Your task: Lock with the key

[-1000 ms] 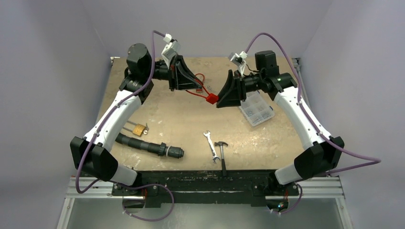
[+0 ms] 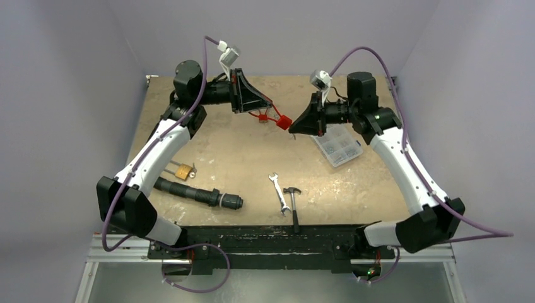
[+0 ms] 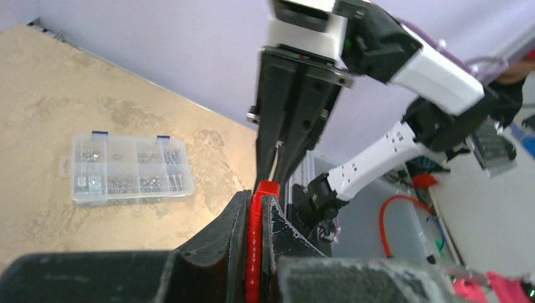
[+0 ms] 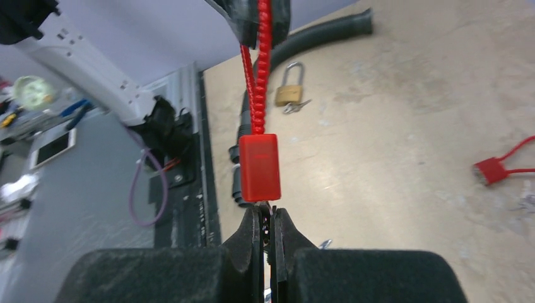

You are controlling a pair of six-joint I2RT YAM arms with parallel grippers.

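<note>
A red padlock with a long red shackle hangs in the air between the arms. My left gripper is shut on the red shackle, seen end-on in the left wrist view. My right gripper is shut at the lock body, on the key at its end; the key is largely hidden between the fingers in the right wrist view. A second red padlock lies on the table below, partly behind the held one in the top view.
A clear parts box lies at the right. A brass padlock and a black hose are at the left, a wrench and hammer at the front. The middle is otherwise clear.
Both grippers and the held padlock have shifted slightly up and right in the top view. The right gripper, wider apart at its fingers earlier, is now shut at the lock's end.
</note>
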